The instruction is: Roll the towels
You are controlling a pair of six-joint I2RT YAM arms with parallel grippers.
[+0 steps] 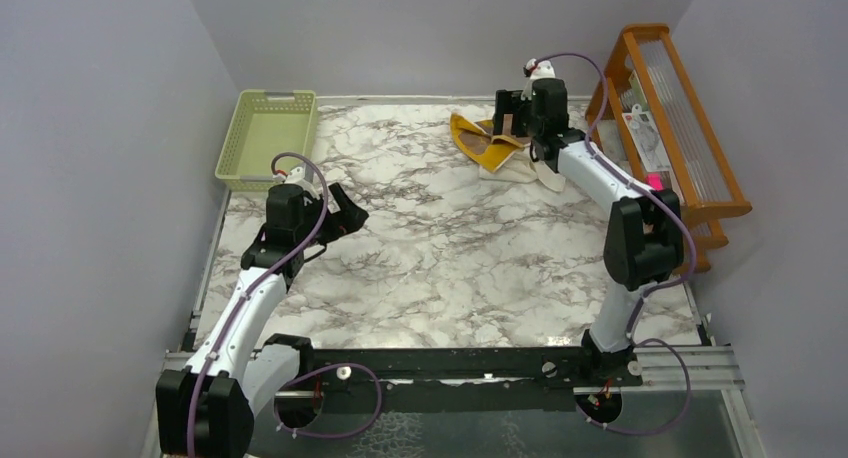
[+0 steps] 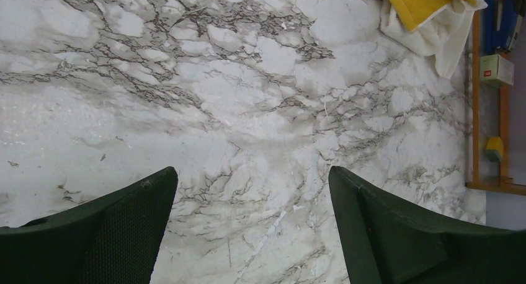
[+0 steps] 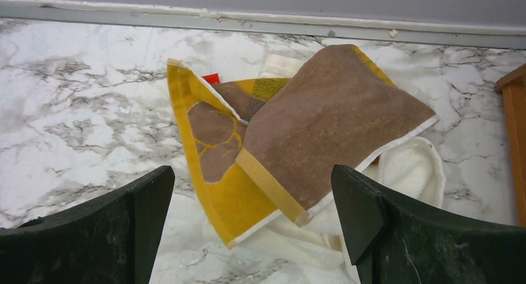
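A crumpled pile of towels lies at the back of the table: a brown-and-yellow towel over cream towels, seen also at the top right of the left wrist view as yellow cloth (image 2: 415, 5). My right gripper (image 1: 512, 106) stands open just above the pile, nothing between its fingers. My left gripper (image 1: 340, 208) is open over bare marble at the left side of the table, holding nothing.
A green basket (image 1: 228, 148) sits at the back left. A wooden rack (image 1: 705, 138) with small items stands along the right. The middle and front of the marble table (image 1: 450, 268) are clear.
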